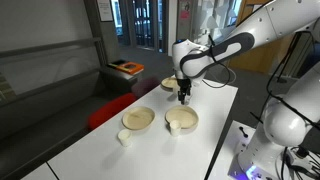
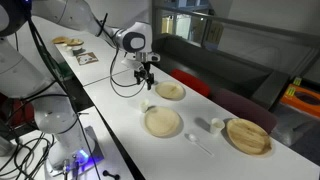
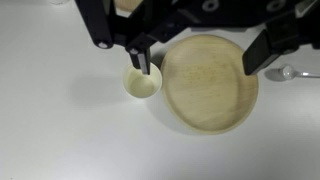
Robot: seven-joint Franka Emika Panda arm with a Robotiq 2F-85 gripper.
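Note:
My gripper (image 1: 184, 99) hangs above the white table, pointing down, with its fingers apart and nothing between them. In the wrist view, a round light wooden plate (image 3: 210, 90) lies under the gap between the fingers. Next to the plate, a pale cup (image 3: 143, 84) stands upright and empty, partly below the left finger (image 3: 142, 62). From the second exterior side, the gripper (image 2: 146, 82) appears above and behind this cup (image 2: 144, 107) and its plate (image 2: 162, 123). There is clear height between the fingertips and the cup.
A second cup (image 2: 216, 126), a wooden plate (image 2: 248, 137) and a white spoon (image 2: 200, 145) lie farther along the table. Another plate (image 2: 169, 91) sits behind the gripper. The table's front is bare. A dark sofa (image 1: 60, 90) and red chair seats border the table.

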